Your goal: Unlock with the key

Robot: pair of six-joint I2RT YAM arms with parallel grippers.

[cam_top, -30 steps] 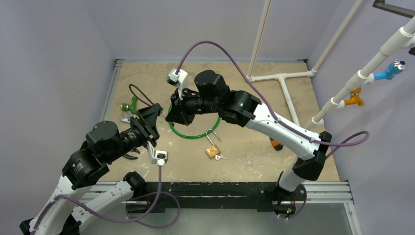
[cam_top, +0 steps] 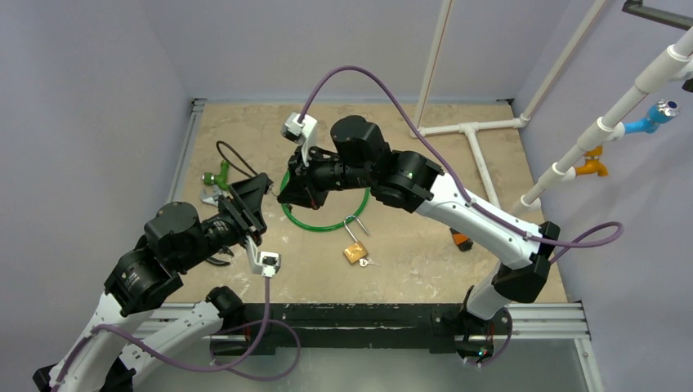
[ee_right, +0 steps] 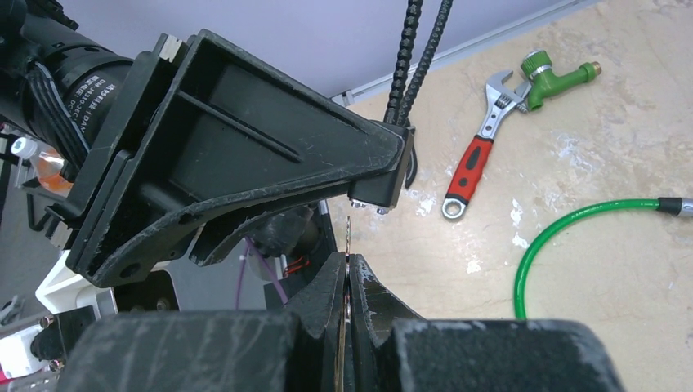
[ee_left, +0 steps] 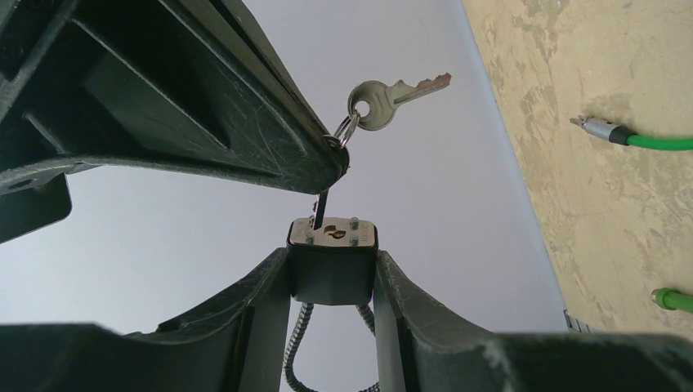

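My left gripper is shut on a black cable lock (ee_left: 333, 279), whose keyhole plate faces the other gripper; its cable loop hangs behind. My right gripper is shut on a key (ee_right: 348, 237), seen edge-on in the right wrist view. In the left wrist view that key points down at the plate, just left of the keyhole; whether it touches is unclear. A second key (ee_left: 376, 106) dangles from the ring at the right fingertips. The two grippers face each other above the left half of the board.
A green hose (cam_top: 319, 228), brass padlock (cam_top: 354, 252), adjustable wrench (ee_right: 472, 163) and green fitting (ee_right: 558, 79) lie on the board (cam_top: 409, 269). White pipes with blue (cam_top: 646, 121) and orange (cam_top: 592, 166) taps stand at the right. The front middle of the board has free room.
The right arm and gripper have shifted very slightly to the right in the top view. My left arm stays where it was.
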